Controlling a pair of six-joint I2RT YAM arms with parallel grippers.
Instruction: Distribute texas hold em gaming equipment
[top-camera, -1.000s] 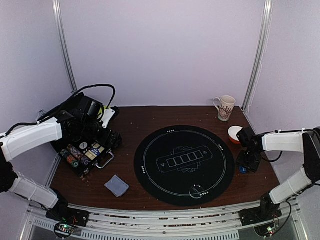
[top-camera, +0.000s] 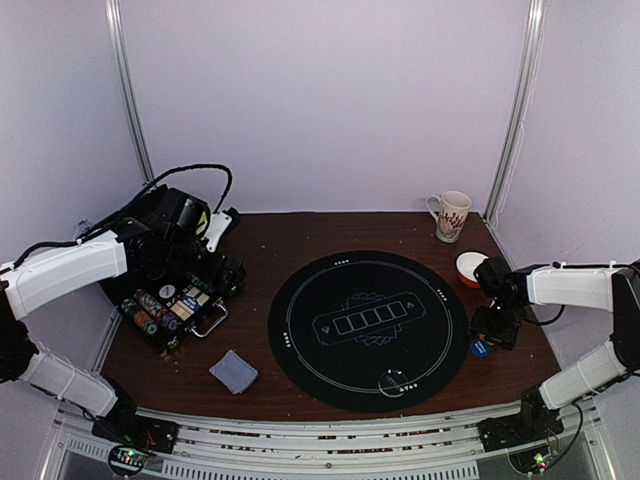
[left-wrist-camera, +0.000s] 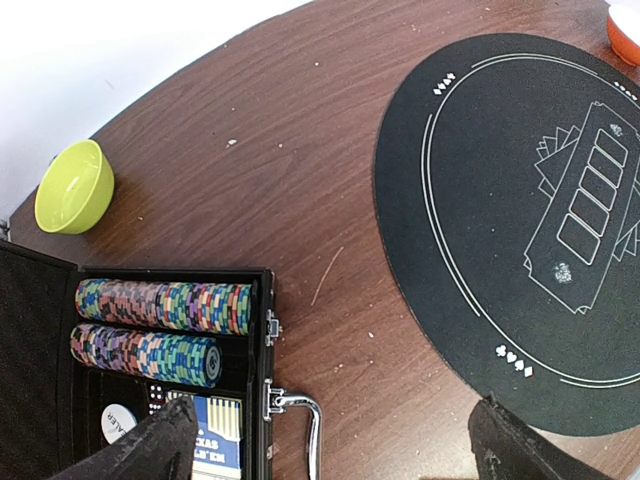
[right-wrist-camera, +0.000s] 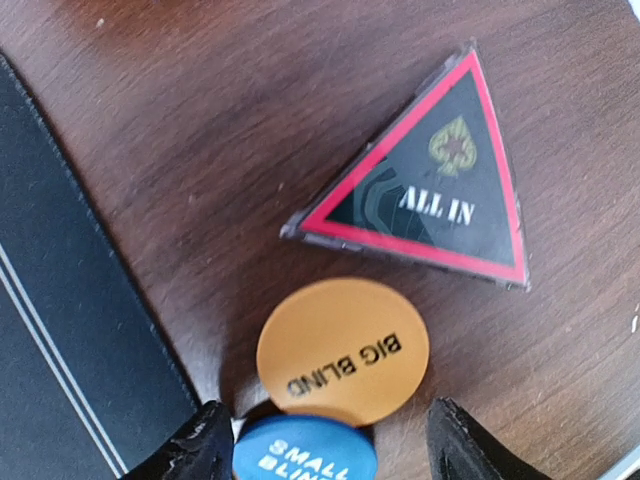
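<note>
Low over the right side of the table, my right gripper has its fingers apart. The blue SMALL BLIND button lies between them, close to the left finger, with a gap to the right one. It meets the near edge of the orange BIG BLIND button. Farther out lies the triangular ALL IN marker. In the left wrist view, my open, empty left gripper hangs over the chip case. Rows of chips, a white DEALER button and a card deck lie in the case.
The round black poker mat covers the table's middle. A mug and a red-and-white bowl stand at the back right, a yellow-green bowl behind the case. A folded grey cloth lies at the front left.
In the top view the blue button has shifted slightly toward the front and left, and more of it shows beside the right gripper. The left arm has barely moved.
</note>
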